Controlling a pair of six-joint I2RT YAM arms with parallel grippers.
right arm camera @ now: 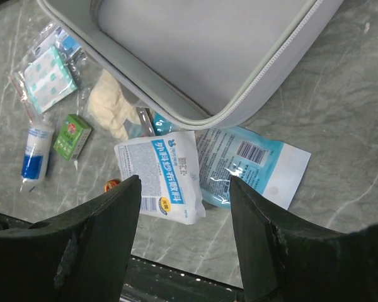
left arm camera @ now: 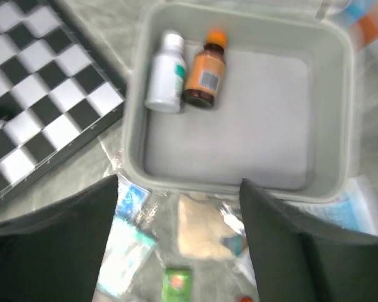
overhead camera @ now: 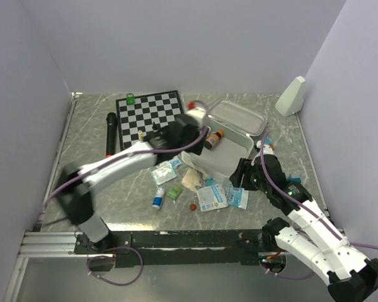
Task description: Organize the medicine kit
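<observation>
The grey kit box [left arm camera: 239, 145] holds a white bottle [left arm camera: 166, 78] and an amber bottle [left arm camera: 202, 75] lying side by side at its left. My left gripper is raised over the box's near side, blurred, fingers apart with nothing visible between them. My right gripper hangs open over the loose packets at the box's right front: a white packet [right arm camera: 152, 180] and a blue packet [right arm camera: 264, 176]. A beige bundle [right arm camera: 109, 107], a green box [right arm camera: 72, 136], a bagged card [right arm camera: 48, 80] and a white-blue bottle [right arm camera: 36, 153] lie outside the box.
A chessboard [overhead camera: 145, 113] is left of the box, a black cylinder [overhead camera: 111, 135] beyond it. The box's lid [overhead camera: 239, 114] lies behind. A white upright object [overhead camera: 291, 96] stands back right. The left front table is clear.
</observation>
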